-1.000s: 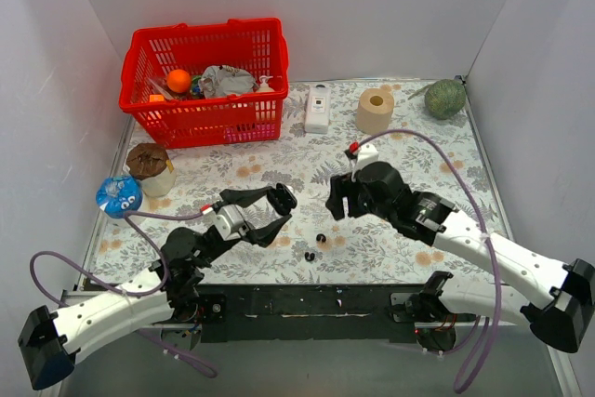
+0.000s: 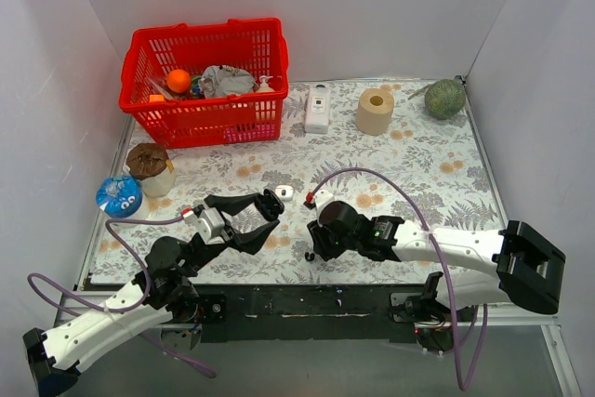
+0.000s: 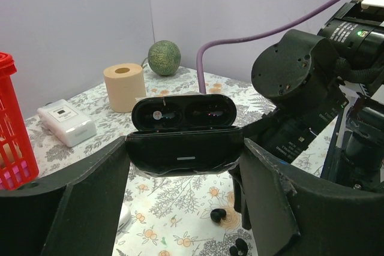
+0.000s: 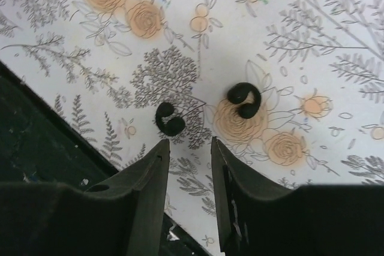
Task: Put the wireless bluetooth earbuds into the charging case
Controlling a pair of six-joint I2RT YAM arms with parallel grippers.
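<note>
The black charging case (image 3: pixel 185 148), lid up with two hollows showing, is clamped between the fingers of my left gripper (image 2: pixel 267 220). It is held clear of the table. Two black earbuds lie on the patterned cloth in the right wrist view: one earbud (image 4: pixel 170 120) to the left, the other earbud (image 4: pixel 245 99) to the right. My right gripper points down at the cloth above them, its fingers part open with a narrow empty gap. In the top view, the right gripper covers one earbud; the other earbud (image 2: pixel 310 257) shows beside its fingers.
A small white box (image 2: pixel 284 192) lies behind the arms. At the back stand a red basket (image 2: pixel 204 118), a white package (image 2: pixel 317 111), a paper roll (image 2: pixel 375 112) and a green melon (image 2: pixel 445 98). A bag (image 2: pixel 119 196) and jar (image 2: pixel 151 168) stand left. The right-hand cloth is mostly clear.
My right gripper has moved left and toward the front edge, coming over the earbuds. The left gripper drew back slightly to the left with the case.
</note>
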